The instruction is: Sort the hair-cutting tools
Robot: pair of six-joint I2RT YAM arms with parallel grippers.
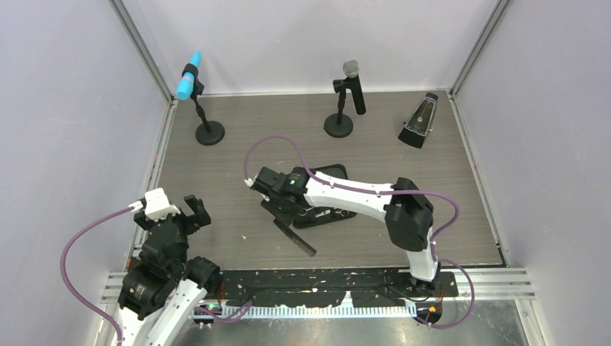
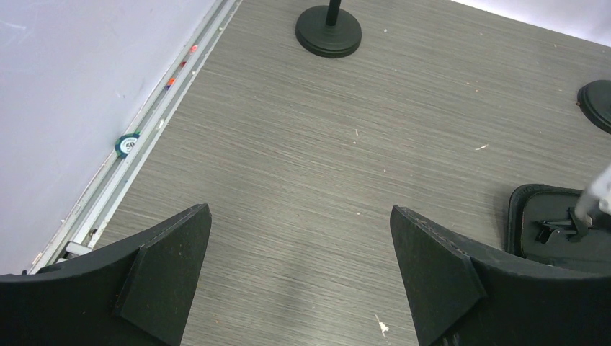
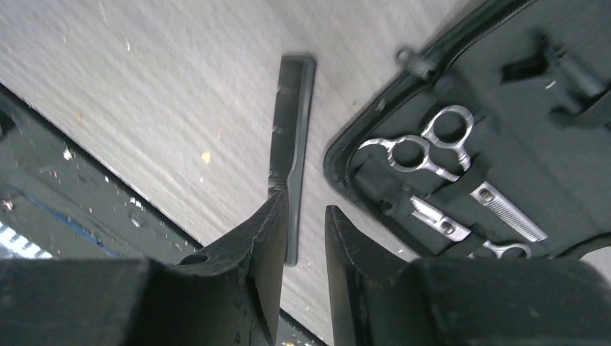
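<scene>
A black comb lies on the table just outside the black tool case, which holds scissors and other tools in straps. My right gripper hangs over the comb's end, its fingers a short gap apart with nothing clearly between them; part of the comb passes behind the left finger. My left gripper is open and empty at the left side, away from the case.
A stand with a blue object, a microphone stand and a metronome stand along the back. The left and right parts of the table are clear.
</scene>
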